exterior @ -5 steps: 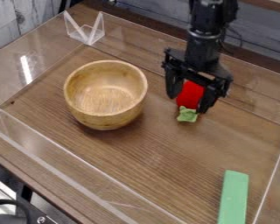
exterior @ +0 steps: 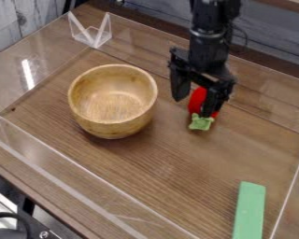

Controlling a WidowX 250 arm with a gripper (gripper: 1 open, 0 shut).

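Note:
My black gripper [exterior: 196, 86] hangs at the upper middle of the camera view, open, its fingers around and just above a red object [exterior: 205, 104] with a small green part [exterior: 200, 122] below it. The gripper partly hides the red object; whether they touch I cannot tell. Left of them stands a wide tan bowl [exterior: 112, 100], empty inside.
A green bar [exterior: 249, 213] lies at the lower right. A clear angular object [exterior: 91, 28] is at the upper left of the wooden table [exterior: 139, 177]. The table's lower middle is clear; a black cable lies at the lower left corner.
The gripper has shifted slightly left over the last second and changed its pose above the red object. The bowl and green bar look unmoved.

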